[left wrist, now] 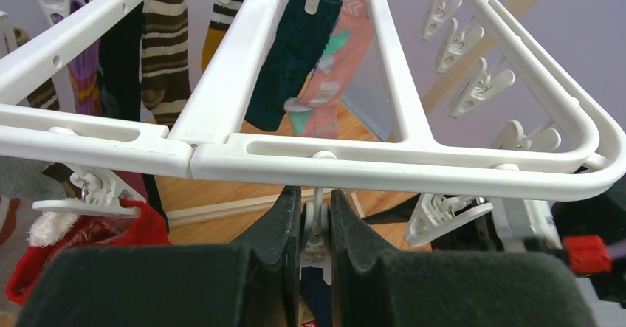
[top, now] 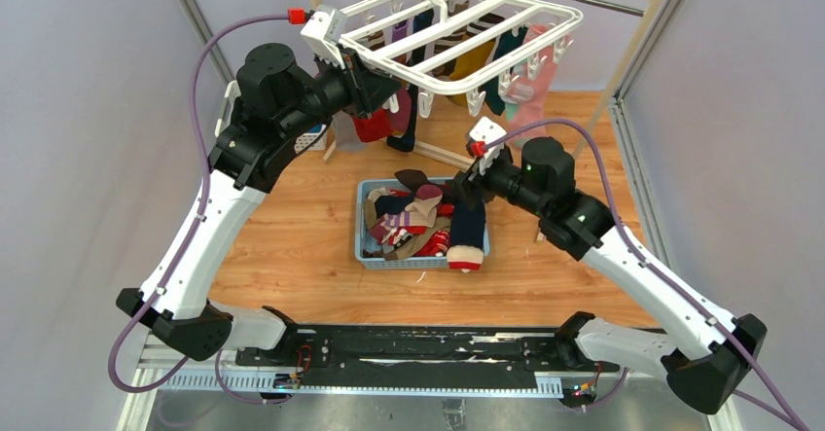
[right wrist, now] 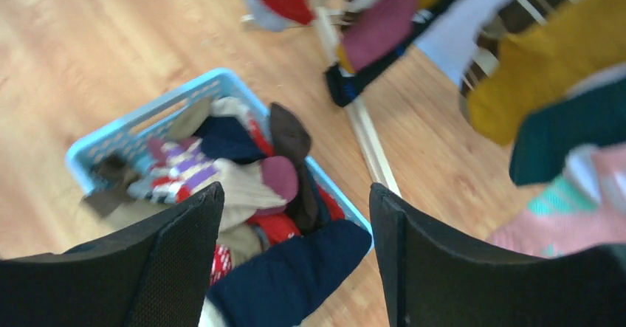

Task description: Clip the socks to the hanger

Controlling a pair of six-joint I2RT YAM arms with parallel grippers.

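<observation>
Under the front bar of the white hanger (top: 457, 87), my left gripper is shut on a white clip (left wrist: 315, 231). My right gripper (top: 467, 190) stands open above the right end of the blue basket (top: 409, 264), nothing gripped between its fingers. Just below its fingers is a navy sock (right wrist: 291, 279) with a white and red end (top: 465, 257), overlapping the basket's edge. Whether this sock is resting or still falling, I cannot tell. Several other socks (top: 399, 227) lie heaped in the basket.
Clipped socks hang from the hanger, among them a dark green one (left wrist: 291, 61), a pink one (left wrist: 339, 61) and a red one (left wrist: 96, 231). Empty clips (left wrist: 480, 87) line its right side. The wooden floor (top: 292, 256) around the basket is clear.
</observation>
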